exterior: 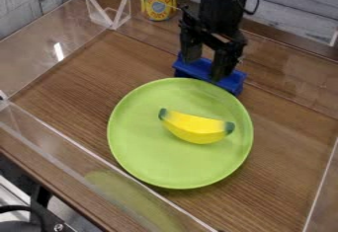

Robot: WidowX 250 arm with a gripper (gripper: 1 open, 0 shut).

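My black gripper (208, 48) is at the top centre, open, over a blue block or tray (218, 78); its fingers partly cover the block's far side, and whether they touch it is unclear. In front, a yellow banana-like object (199, 127) with green ends lies on a green plate (152, 157).
A can (158, 1) with a yellow label stands at the back left, with clear plastic pieces beside it. The wooden table (73, 98) is clear to the left and right of the plate. Transparent edges run along the near sides.
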